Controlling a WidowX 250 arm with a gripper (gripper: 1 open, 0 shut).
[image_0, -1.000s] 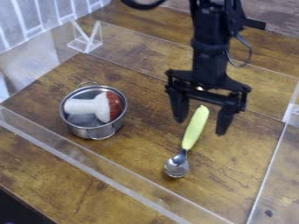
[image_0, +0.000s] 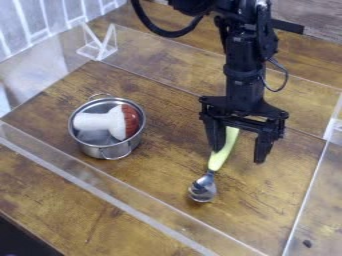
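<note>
My black gripper (image_0: 238, 140) hangs open at the centre right, low over a utensil with a pale green handle (image_0: 223, 152) and a metal head (image_0: 203, 190), which lies on the wooden table. The handle's upper end is partly behind the gripper; whether the fingers touch it I cannot tell. To the left, a metal pot (image_0: 100, 147) holds a white and red object (image_0: 100, 124) lying inside it.
The wooden table (image_0: 67, 205) has free room at the front left and back right. A small clear frame (image_0: 99, 40) stands at the back left. Clear panels run along the left and right edges.
Since a second ago my gripper has come down toward the utensil's handle. Over the last second the gripper has moved slightly lower.
</note>
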